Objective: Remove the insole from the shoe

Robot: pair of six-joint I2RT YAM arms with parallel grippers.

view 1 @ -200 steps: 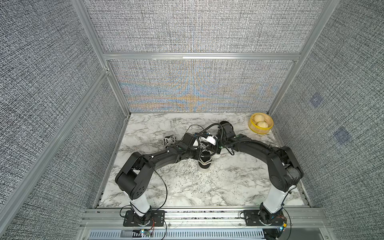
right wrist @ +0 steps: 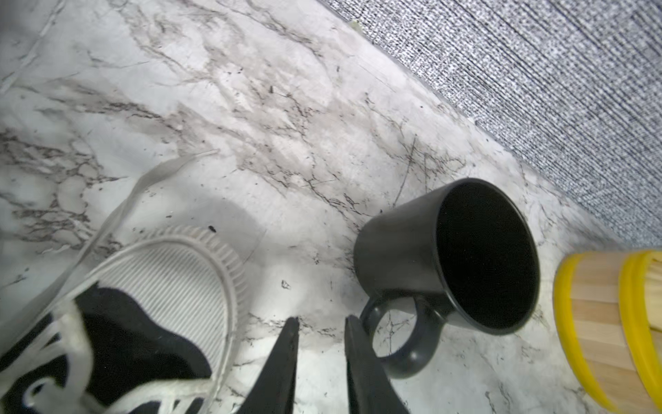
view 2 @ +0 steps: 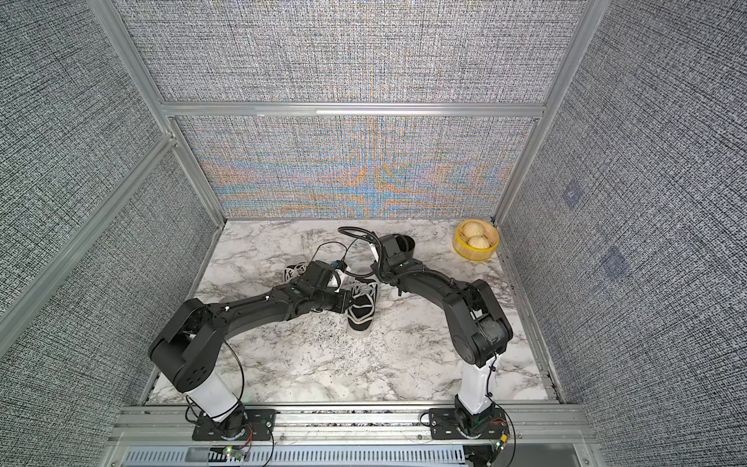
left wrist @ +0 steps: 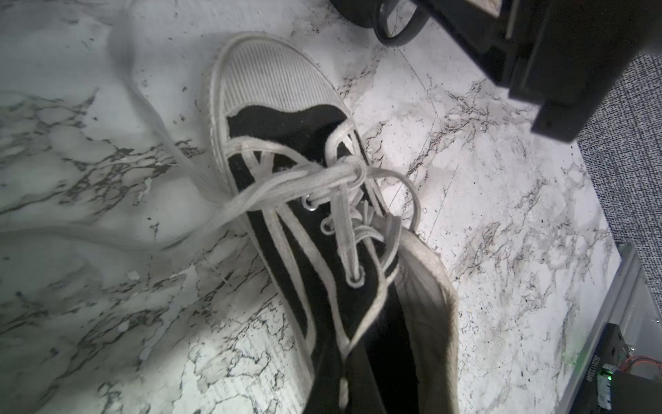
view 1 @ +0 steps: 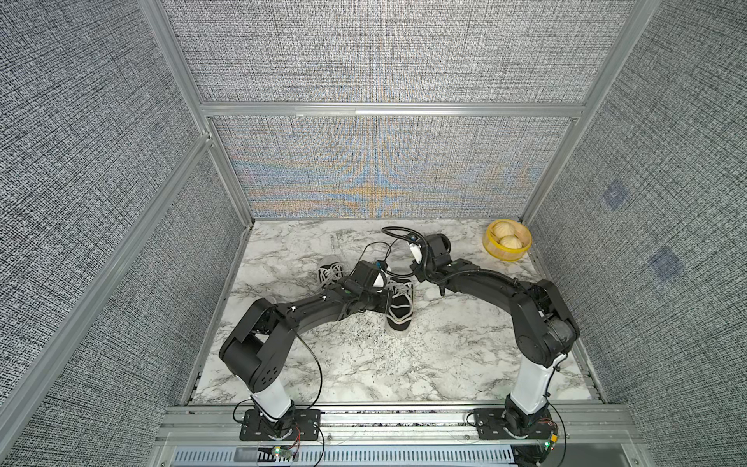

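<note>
A black-and-white canvas shoe (left wrist: 282, 89) lies mid-table, its ribbed toe towards the back and laces loose. My left gripper, low in the left wrist view, is shut at the shoe's opening; a lace crosses its fingers (left wrist: 365, 390), and whether anything is pinched there cannot be told. The shoe's inside (left wrist: 396, 345) is dark, with no insole that I can clearly make out. In the right wrist view the toe of the same shoe (right wrist: 172, 276) fills the lower left. Beside it my right gripper stands open, only tabletop showing between its fingers.
A dark mug (right wrist: 400, 241) stands upright right of the shoe's toe. A yellow-rimmed basket (view 1: 491, 251) holding round buns is at the back right. The other shoe (view 1: 330, 272) sits to the left, partly behind my left arm. The front table is clear apart from dark specks.
My right gripper has drawn back from above the shoe's laces towards the rear, uncovering more of the shoe. My left arm has shifted only slightly.
</note>
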